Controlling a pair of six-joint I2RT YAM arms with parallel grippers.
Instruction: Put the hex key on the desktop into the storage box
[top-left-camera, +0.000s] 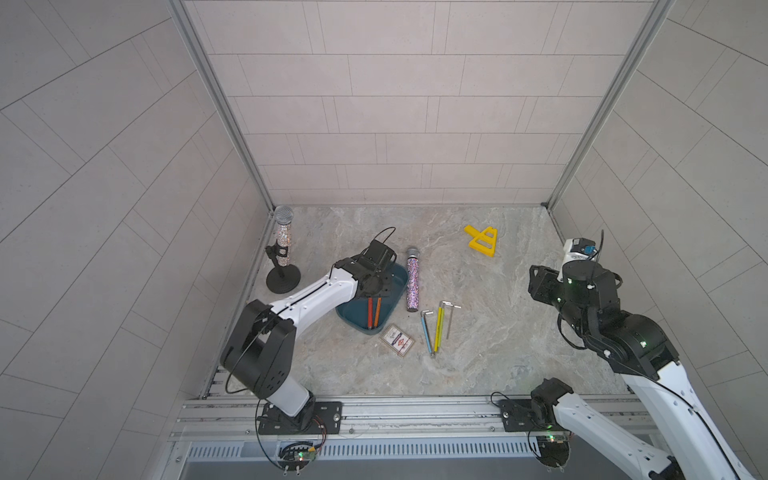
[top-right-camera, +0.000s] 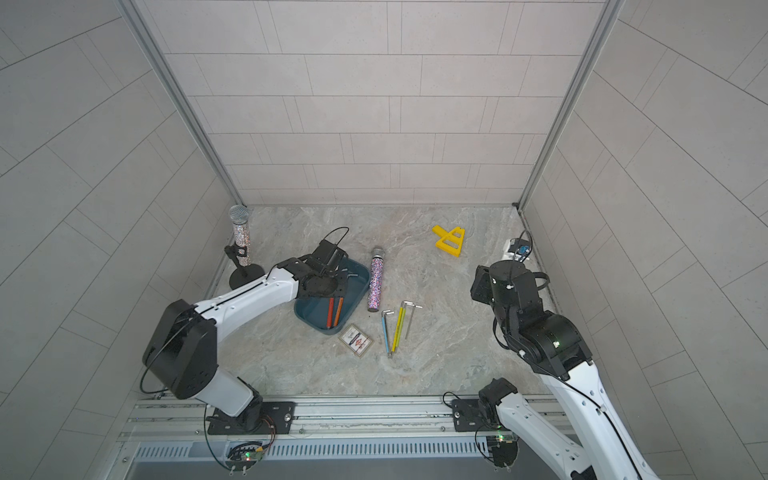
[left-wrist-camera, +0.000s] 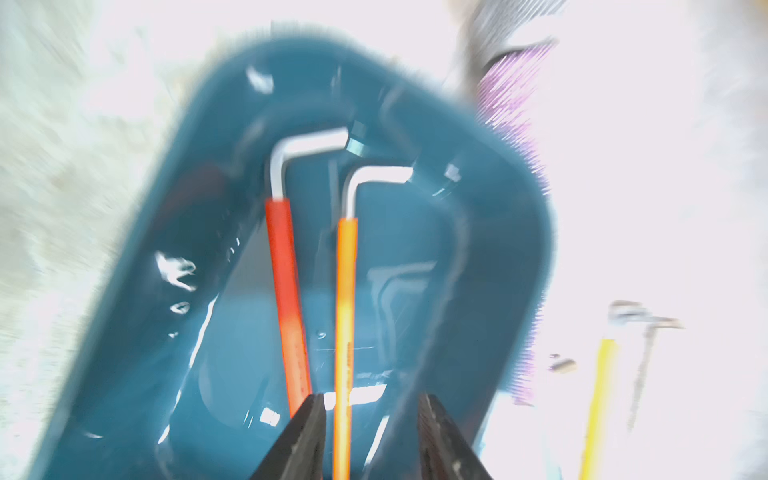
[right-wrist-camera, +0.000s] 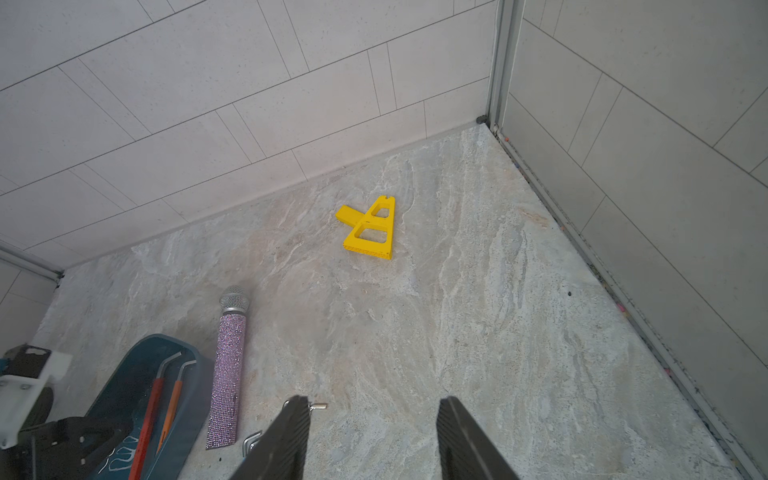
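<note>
The blue storage box (top-left-camera: 397, 300) sits left of centre, holding a red-handled hex key (left-wrist-camera: 285, 280) and an orange-handled hex key (left-wrist-camera: 345, 296) side by side. Over it, my left gripper is open; the orange handle shows beyond the gap between its fingers, ungripped. On the desktop right of the box lie a blue hex key (top-left-camera: 426, 332), a yellow one (top-left-camera: 439, 329) and a thin silver one (top-left-camera: 449, 322). Well to the right, above bare desktop, hangs my right gripper, its fingers apart and empty.
A purple glittery microphone (top-left-camera: 413, 280) lies close along the box's right side. Just in front of the box is a small clear case (top-left-camera: 397, 339). Another microphone stands in a black stand (top-left-camera: 283, 278) at the left. A yellow bracket (top-left-camera: 483, 240) lies at the back; the right-hand desktop is clear.
</note>
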